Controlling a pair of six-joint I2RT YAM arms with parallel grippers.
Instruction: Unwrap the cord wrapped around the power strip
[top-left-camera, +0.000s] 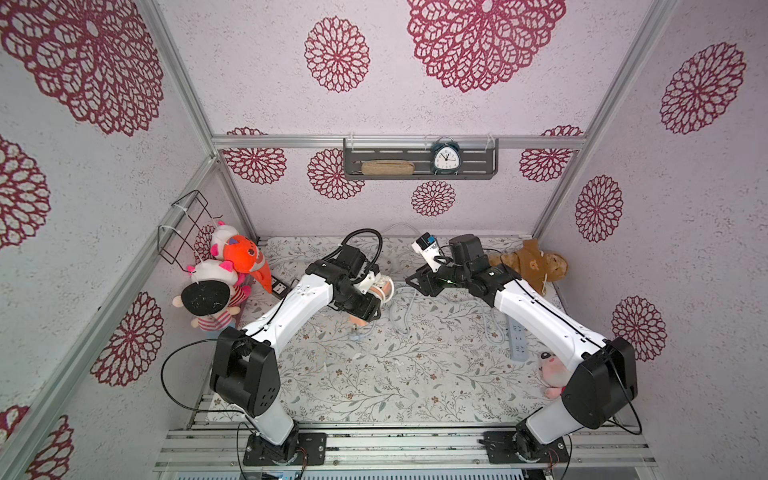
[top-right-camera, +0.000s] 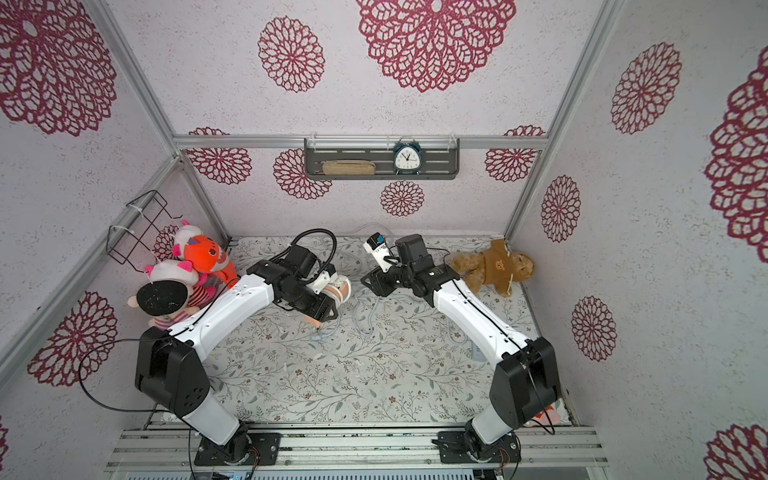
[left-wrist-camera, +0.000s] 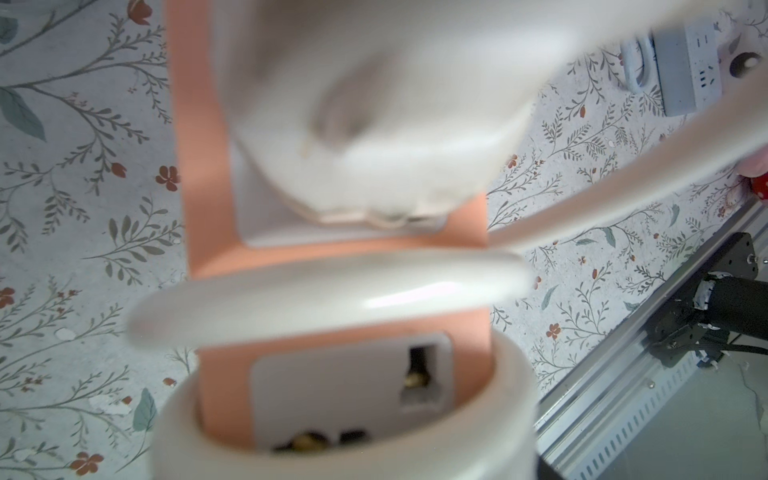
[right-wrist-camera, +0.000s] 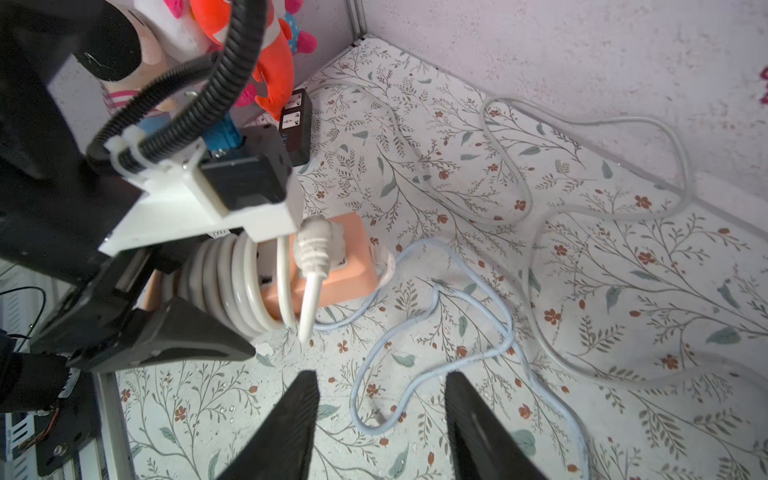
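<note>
An orange power strip with light socket panels is held up off the table in my left gripper, which is shut on it. Several turns of thick white cord circle the strip. A white plug sits on its socket face, with a short length of cord coming away from it. Close up in the left wrist view, the plug covers the upper panel and loops cross below it. My right gripper is to the right of the strip, part open, with nothing between its fingers.
Pale blue cord lies in loops on the table beneath. A longer pale cord runs along the back wall. A grey-blue power strip and teddy bear lie right; plush toys sit left. The front table is clear but for a pink plush toy at the right.
</note>
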